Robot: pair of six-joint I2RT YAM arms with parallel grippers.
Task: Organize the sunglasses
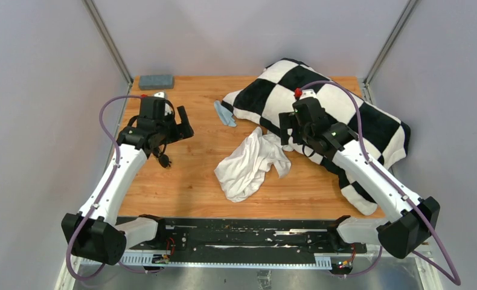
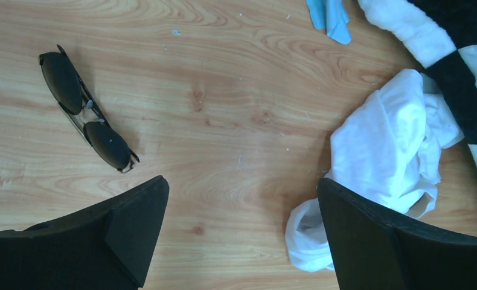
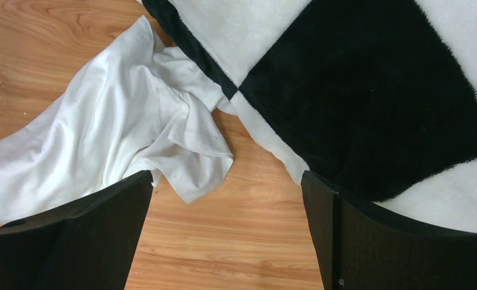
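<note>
Dark sunglasses (image 2: 88, 112) lie on bare wood in the upper left of the left wrist view. From the top, only part of the sunglasses (image 1: 163, 160) shows below the left arm's wrist. My left gripper is open above the table, apart from the sunglasses, with nothing between its fingers. Over the edge of the white cloth and the checkered blanket, my right gripper hangs open and empty. In the top view, the left gripper (image 1: 186, 122) and right gripper (image 1: 286, 128) face each other across the table.
A crumpled white cloth (image 1: 254, 164) lies mid-table. The black-and-white checkered blanket (image 1: 339, 99) covers much of the right side. A small blue cloth (image 1: 225, 113) lies near the blanket's left tip. At the back left sits a grey box (image 1: 156, 82). Bare wood lies left of the white cloth.
</note>
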